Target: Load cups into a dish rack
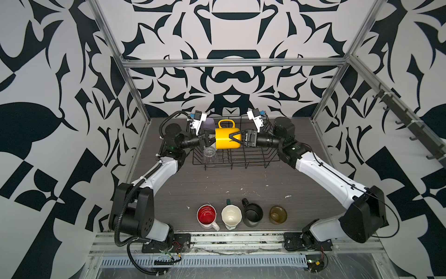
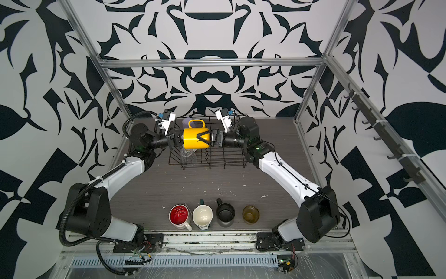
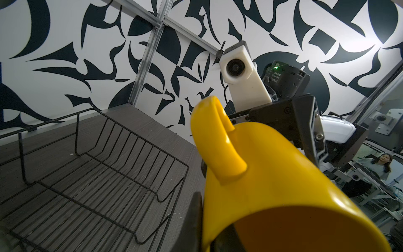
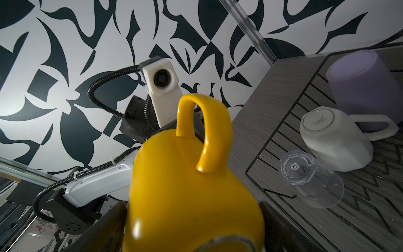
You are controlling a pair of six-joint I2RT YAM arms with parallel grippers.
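A yellow mug (image 1: 227, 138) is held sideways in the air over the wire dish rack (image 4: 268, 155), its handle (image 4: 216, 130) pointing up. My left gripper (image 1: 212, 140) is shut on the mug's rim, one finger (image 3: 191, 229) outside the wall and the other inside. From the opposite side my right gripper (image 1: 237, 137) stands open around the base end, with a finger (image 4: 107, 231) on each side of the body. In the rack, a purple cup (image 4: 365, 86), a white mug (image 4: 335, 138) and a clear glass (image 4: 312, 180) stand upside down.
Along the table's front edge stand a red-lined mug (image 1: 206, 214), a cream mug (image 1: 231, 216), a dark mug (image 1: 252, 214) and a brown glass (image 1: 277, 214). The rack's right part is empty. Both arms nearly meet above the rack.
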